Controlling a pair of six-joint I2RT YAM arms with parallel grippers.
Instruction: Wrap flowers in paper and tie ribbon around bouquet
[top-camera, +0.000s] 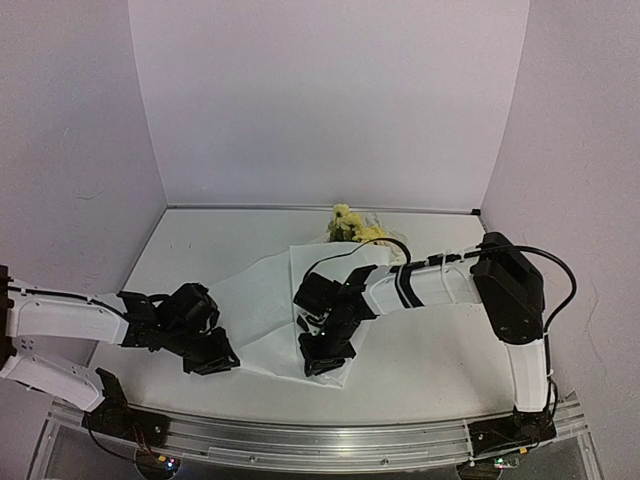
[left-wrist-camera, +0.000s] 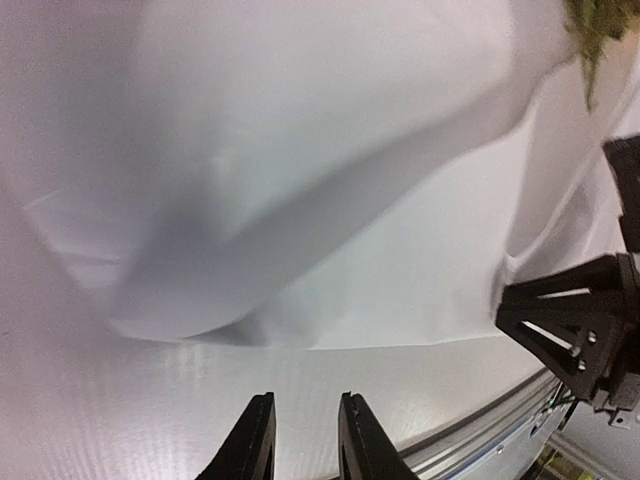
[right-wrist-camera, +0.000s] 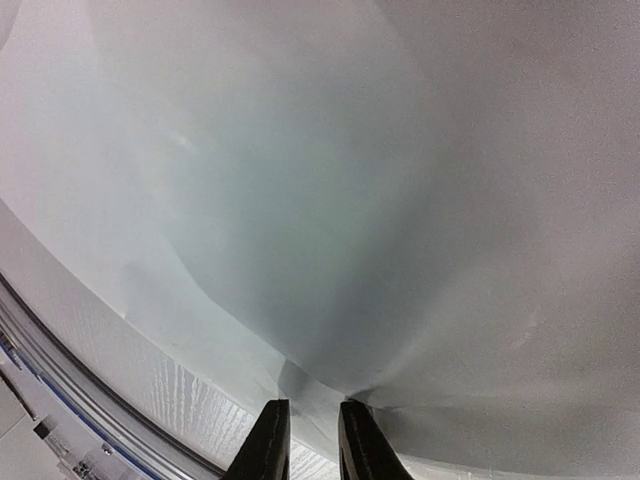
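Yellow fake flowers (top-camera: 345, 222) with green leaves lie at the back of the table, at the far end of the white wrapping paper (top-camera: 250, 300). Some greenery (left-wrist-camera: 603, 18) shows at the top right corner of the left wrist view. My left gripper (top-camera: 232, 366) is at the paper's front left edge; its fingers (left-wrist-camera: 262, 430) are apart, with only bare table between them. Over the paper's front part, my right gripper has a gap between its fingertips. Creased paper lies at its fingertips; whether they touch it is unclear. No tie is visible.
Bare table (top-camera: 440, 360) extends right of the paper, and more is free at the far left. A metal rail (top-camera: 320, 440) runs along the front edge. The right arm's black cable (top-camera: 385, 240) loops above the paper near the flowers.
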